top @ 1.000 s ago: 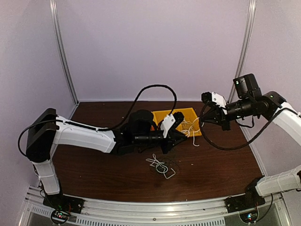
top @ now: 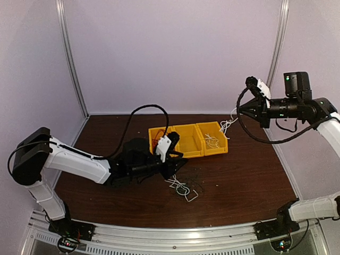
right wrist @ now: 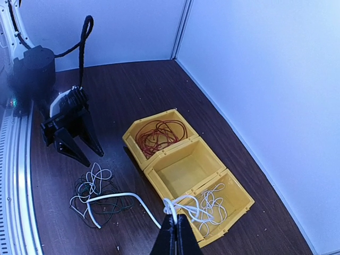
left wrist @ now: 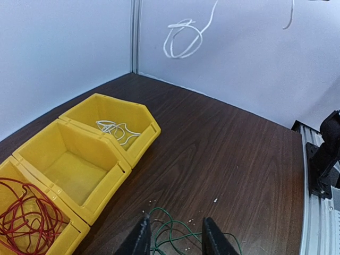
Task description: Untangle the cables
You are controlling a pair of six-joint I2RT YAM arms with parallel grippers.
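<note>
My right gripper is shut on a white cable, whose lengths trail from its fingertips. In the top view that cable hangs in loose loops by the right end of the bins, and in the left wrist view a loop of it dangles in the air. My left gripper stands open with nothing between its fingers, above the table. Below it, another white cable lies in a heap with a dark green cable.
Joined yellow bins stand at the back: red cable in one end compartment, the middle one empty, white cable in the other end. The table's right front is mostly clear.
My left gripper has moved left and opened, releasing the white cable that was stretched between the grippers. My right gripper has risen to the right with the cable, now hanging slack.
</note>
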